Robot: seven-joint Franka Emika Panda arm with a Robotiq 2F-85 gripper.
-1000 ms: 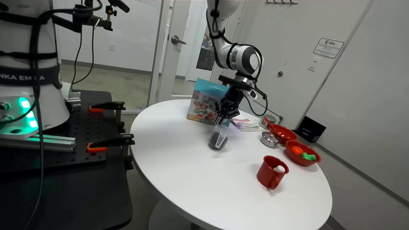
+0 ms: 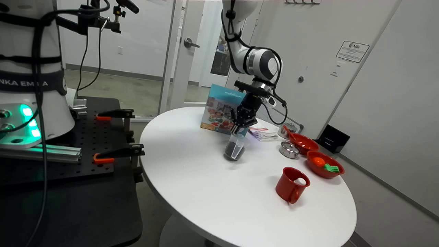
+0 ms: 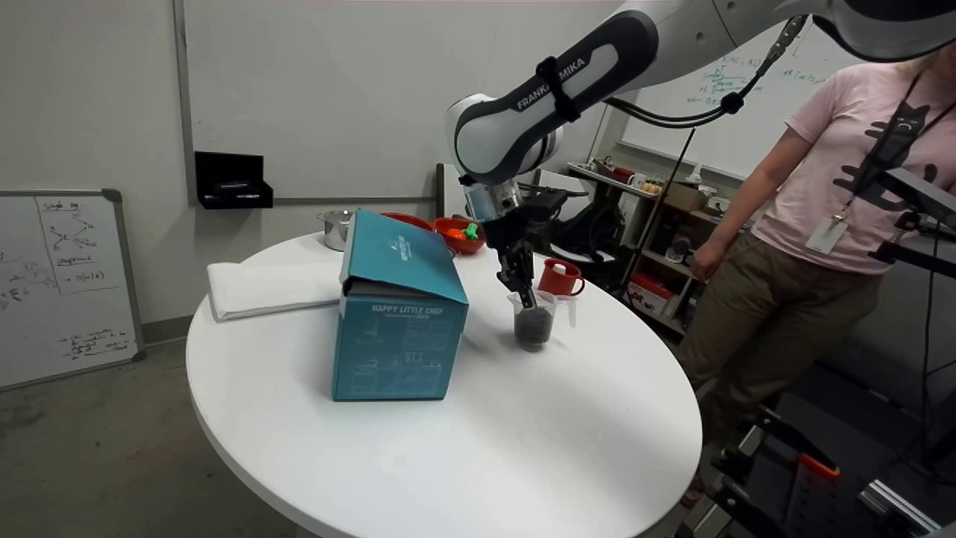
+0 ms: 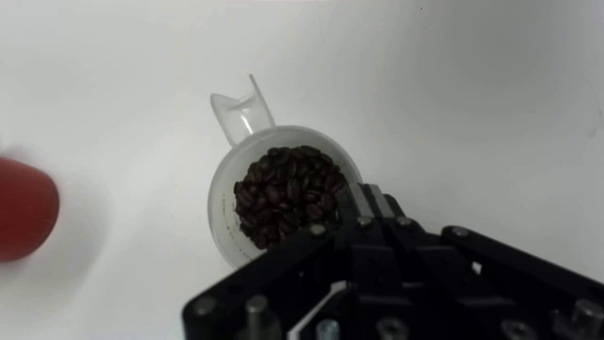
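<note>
A clear plastic measuring cup [image 4: 227, 226] with a handle holds dark coffee beans [image 4: 289, 195]. It appears upright on the white table in exterior view 2 [image 3: 535, 326]. My gripper comes down at its rim, on the side roughly opposite the handle. The fingers are shut close together. Where they meet the cup, they cover part of the rim, and I cannot tell whether the thin wall is pinched between them. A red mug [image 2: 291, 187] with something white inside stands apart from the cup; part of it enters the left of the wrist view.
A teal box [image 3: 399, 341] stands close to the arm. Farther back are a folded cloth [image 3: 278, 288], a metal pot [image 3: 336, 232], a small metal dish [image 2: 289, 150] and red bowls [image 2: 325, 172], one holding toy food. The table's near side in exterior view 2 is clear.
</note>
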